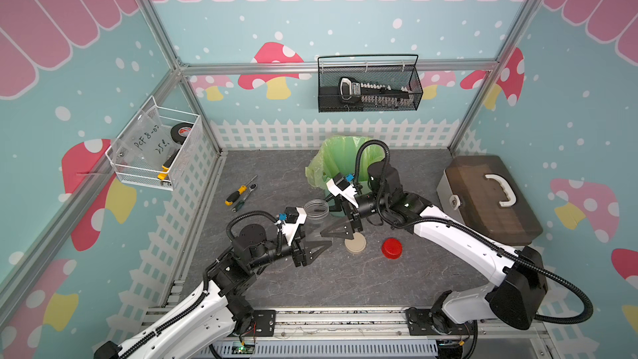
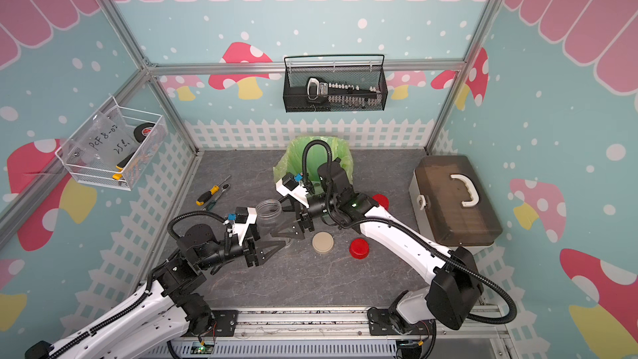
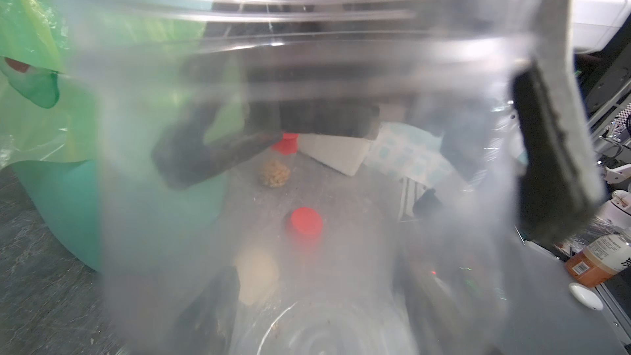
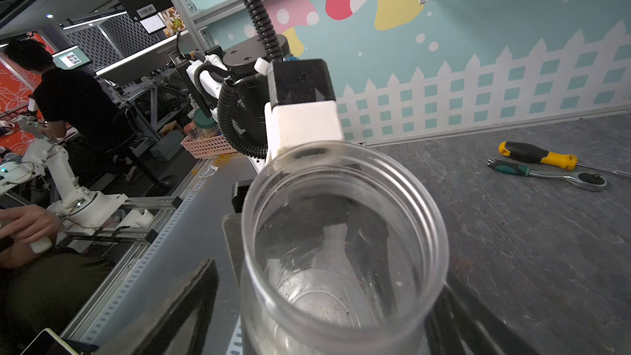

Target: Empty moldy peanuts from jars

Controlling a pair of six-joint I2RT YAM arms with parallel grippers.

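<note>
An empty clear plastic jar point(image 4: 345, 328) stands upright between my grippers in the top views, its open mouth upward. My left gripper point(image 1: 315, 250) is shut on it. My right gripper point(image 2: 285, 220) is at the jar, part open, with its fingers either side of it in the right wrist view. The green-lined bin point(image 1: 325, 156) is behind them. A beige lid point(image 2: 323, 242) and a red lid point(image 2: 359, 248) lie on the table. A red-lidded jar of peanuts point(image 3: 274, 173) shows blurred through the empty jar in the left wrist view.
A screwdriver point(image 1: 235, 194) and a ratchet point(image 4: 585, 180) lie at the back left. A brown case point(image 1: 491, 199) stands on the right. The front strip of the table point(image 1: 319, 289) is clear. Wire baskets point(image 2: 335, 93) hang on the walls.
</note>
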